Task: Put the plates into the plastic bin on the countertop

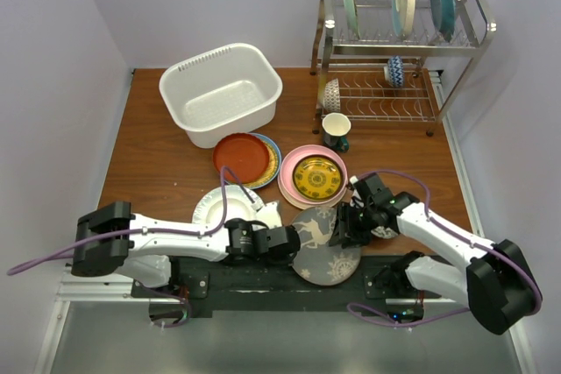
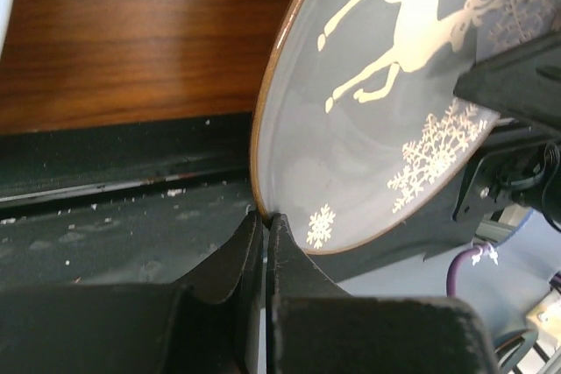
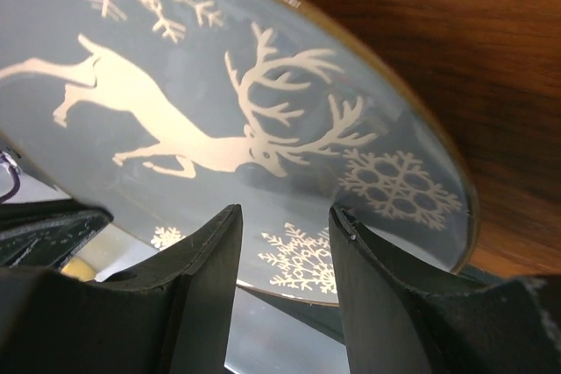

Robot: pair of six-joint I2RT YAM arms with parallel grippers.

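Observation:
A grey plate (image 1: 326, 262) with a cream reindeer and snowflakes reaches over the counter's front edge. My left gripper is shut on the rim of this plate (image 2: 351, 146), its fingertips closed together at the edge. Over the plate's right part is my right gripper (image 1: 340, 225), fingers parted; in the right wrist view the right gripper shows the plate's patterned face (image 3: 210, 120) behind the gap, and contact cannot be made out. The white plastic bin (image 1: 219, 98) stands empty at the back left.
A red-brown plate (image 1: 241, 158) lies on a blue-rimmed one before the bin. A yellow plate (image 1: 317, 178) tops a pink one (image 1: 289, 183). The white plate (image 1: 210, 208) sits partly under my left arm. A mug (image 1: 336, 129) and dish rack (image 1: 329, 50) stand behind.

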